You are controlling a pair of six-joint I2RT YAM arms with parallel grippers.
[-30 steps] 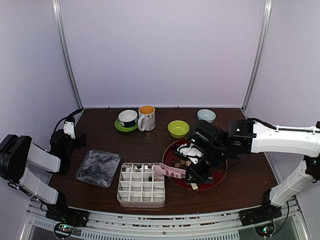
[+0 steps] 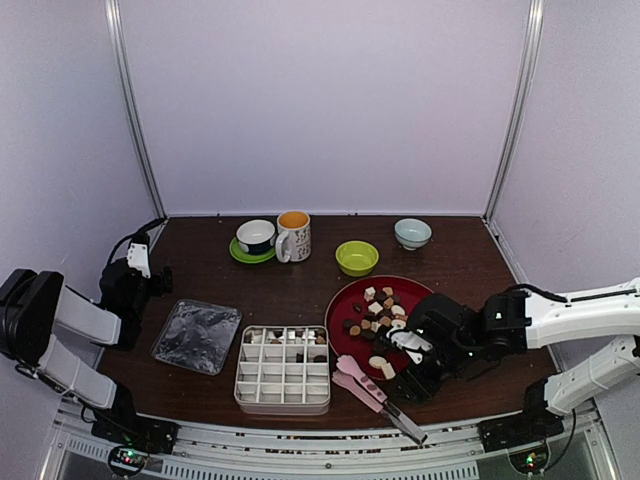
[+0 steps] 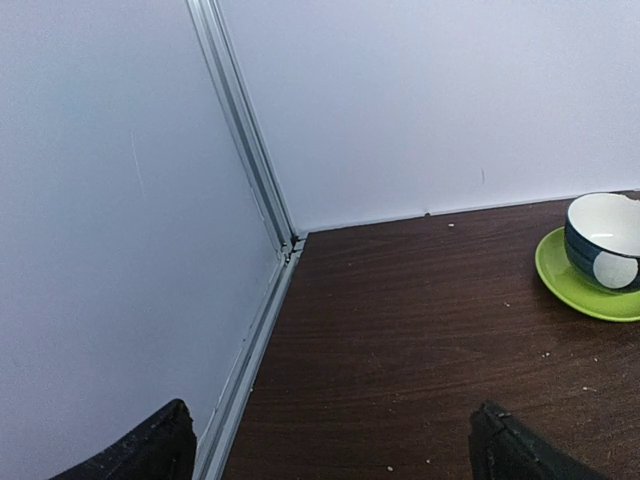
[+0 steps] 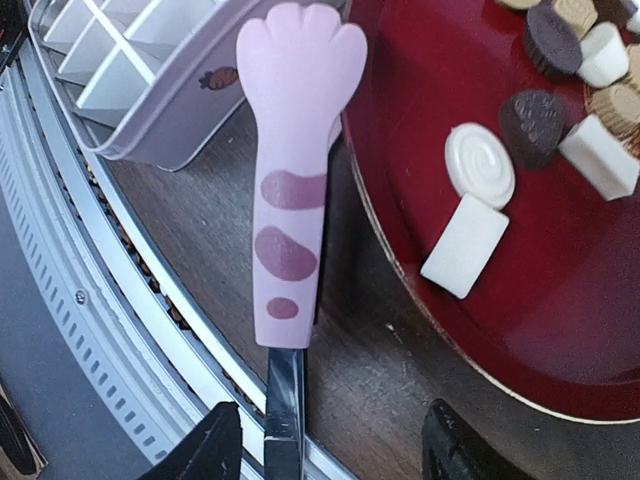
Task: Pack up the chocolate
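The white compartment box (image 2: 282, 395) holds some chocolates in its back cells. Chocolates (image 2: 386, 310) lie on the red plate (image 2: 345, 365), also seen close in the right wrist view. Pink paw-shaped tongs (image 4: 288, 250) lie on the table between box and plate, reaching past the front edge. My right gripper (image 2: 405, 380) stands open over the plate's front part, its fingers either side of the tongs' metal end in the right wrist view, not holding them. My left gripper (image 2: 166, 280) waits open at the far left, empty.
A clear lid (image 2: 196, 338) lies left of the box. A bowl on a green saucer (image 2: 244, 256), a mug (image 2: 295, 240), a green bowl (image 2: 357, 258) and a pale blue bowl (image 2: 413, 234) stand at the back. The back left is clear.
The tongs have swung from pointing across the plate to lying diagonally toward the front edge, out of my right gripper. The right arm has moved toward the front right; the left is unchanged.
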